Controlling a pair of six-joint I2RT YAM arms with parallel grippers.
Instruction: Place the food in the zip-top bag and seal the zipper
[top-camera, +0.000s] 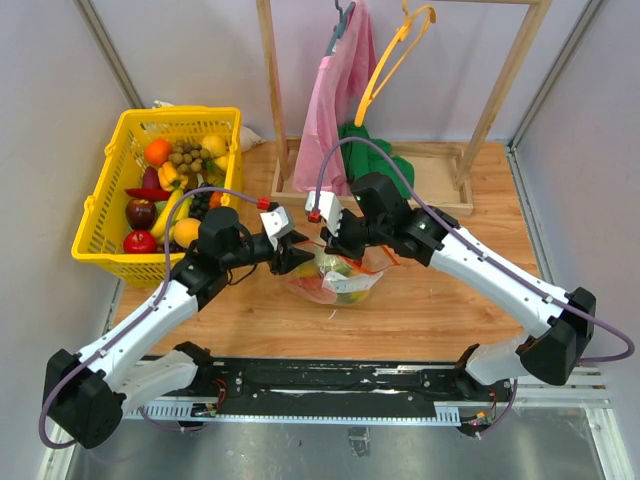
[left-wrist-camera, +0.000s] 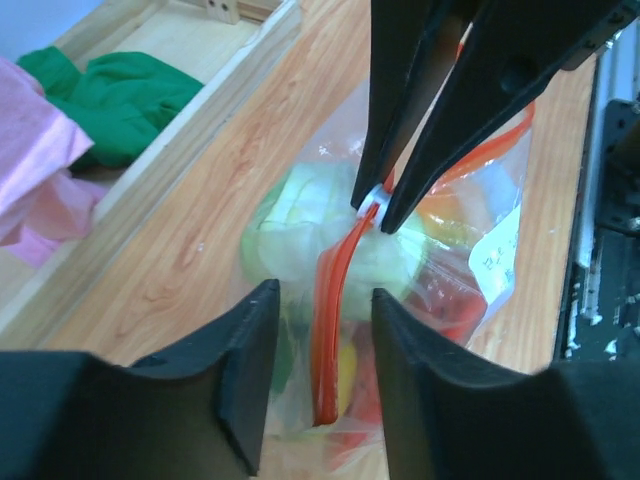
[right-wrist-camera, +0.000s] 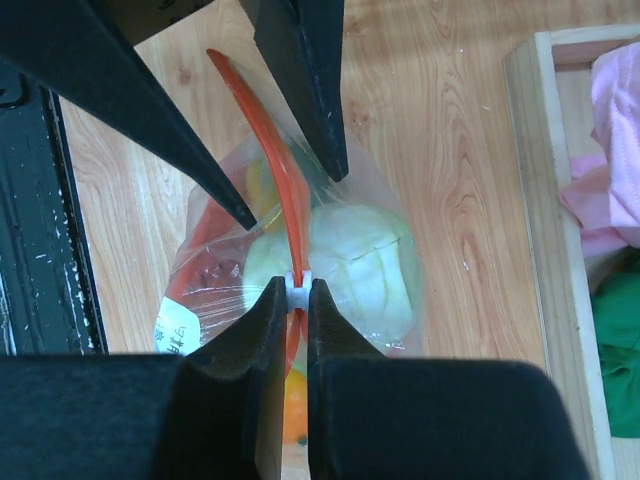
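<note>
A clear zip bag (top-camera: 340, 285) holding cabbage (right-wrist-camera: 355, 270) and other colourful food lies on the wood between the grippers. Its orange zipper strip runs upward to a white slider (right-wrist-camera: 297, 292), on which my right gripper is shut, as the right wrist view shows. My left gripper is open over the strip's other end, with the strip between its fingers but apart from them. Both grippers sit close together above the bag in the top view.
A yellow basket (top-camera: 100, 210) of produce stands at the left. A wooden rack (top-camera: 440, 180) with pink cloth (top-camera: 330, 120), a green cloth (top-camera: 365, 155) and a yellow hanger (top-camera: 385, 70) stands behind. Bare wood is free at the front right.
</note>
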